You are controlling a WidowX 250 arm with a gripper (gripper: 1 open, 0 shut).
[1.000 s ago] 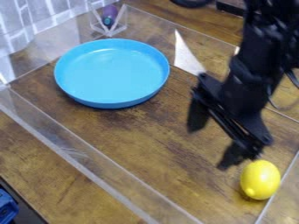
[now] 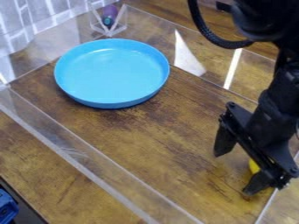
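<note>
My black gripper (image 2: 239,163) is low at the right of the camera view, open, its fingers reaching down to the wooden surface around a yellow object (image 2: 254,166). That object is mostly hidden behind the fingers; whether they touch it I cannot tell. A light blue round plate (image 2: 110,70) lies at the upper left, well away from the gripper.
Clear plastic walls edge the wooden work surface (image 2: 128,157). A small container with a purple item (image 2: 110,19) stands at the back left. A blue object (image 2: 6,208) sits at the lower left corner. The middle of the surface is clear.
My gripper has moved right and down over the yellow object, which was fully visible a second ago and is now mostly hidden by the fingers.
</note>
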